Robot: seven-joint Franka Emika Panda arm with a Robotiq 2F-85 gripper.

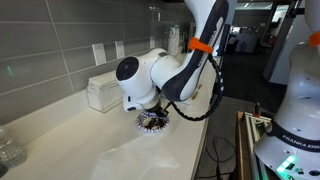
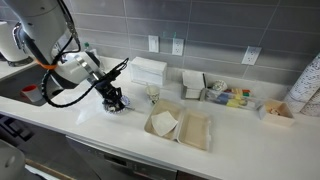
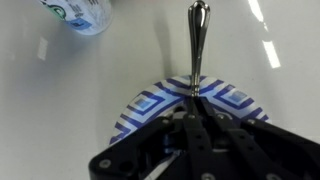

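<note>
In the wrist view a metal utensil (image 3: 198,40) points away from the fingers, its wide handle end outward. My gripper is shut on its narrow part. Whether it is a spoon or a fork is hidden by the fingers. Behind the gripper is a round plate (image 3: 150,103) with a blue and white striped rim; its centre is mostly covered. The same plate (image 1: 152,122) shows under the gripper in exterior view 1. I cannot tell whether the utensil touches the plate.
A printed cylindrical container (image 3: 82,12) stands near the plate. Right of the arm are a pale mug (image 2: 153,92), an open cardboard box (image 2: 192,128) and a clear tub of colourful items (image 2: 231,98). A small wooden box (image 2: 279,114) lies farther right. Bare counter (image 2: 245,145) spreads along the front right.
</note>
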